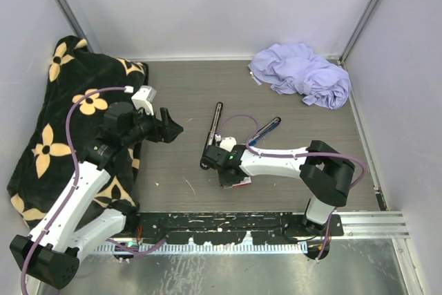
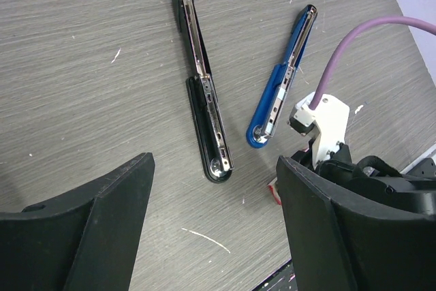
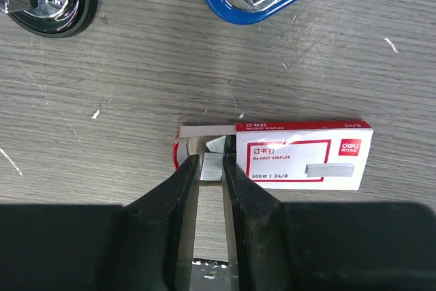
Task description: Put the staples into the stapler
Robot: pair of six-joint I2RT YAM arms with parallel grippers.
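A white-and-red staple box (image 3: 300, 158) lies open on the desk, with silver staple strips (image 3: 212, 167) at its left opening. My right gripper is over that opening, fingertips either side of the strips, fingers part open; whether they touch is unclear. A black stapler and a blue stapler lie lengthwise beyond it; in the right wrist view silver metal shows in the blue one's end. My left gripper (image 1: 169, 126) hangs open at the left of the desk, nothing between its fingers.
A lilac cloth (image 1: 300, 77) is heaped at the back right. A black flowered blanket (image 1: 48, 150) covers the left side. The desk's back middle is clear.
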